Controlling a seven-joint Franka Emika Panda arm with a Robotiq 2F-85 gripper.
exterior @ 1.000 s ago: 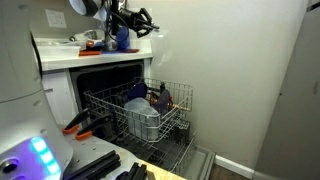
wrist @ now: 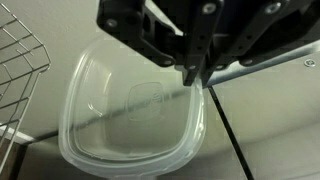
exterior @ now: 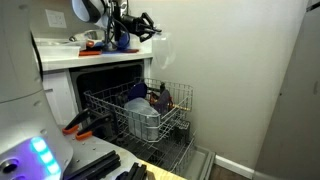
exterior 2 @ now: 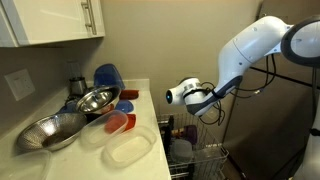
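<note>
A clear plastic container (wrist: 128, 112) hangs from my gripper, which is shut on its rim. In the wrist view the container's open body fills the middle, and the fingers meet at its upper right edge. In exterior view 1 the see-through container (exterior: 163, 52) hangs tilted in the air above the pulled-out dishwasher rack (exterior: 178, 95), apart from it. The far side of the grip is hidden by the fingers.
The lower rack holds another clear container (exterior: 140, 106) and dark items. On the counter (exterior 2: 110, 165) stand colanders (exterior 2: 52, 132), clear tubs (exterior 2: 130, 150) and a blue item (exterior 2: 107, 76). A bare wall (exterior: 240, 70) lies to the right.
Over the last second my gripper and the container have come slightly down and to the right in exterior view 1. Little differs from a second ago.
</note>
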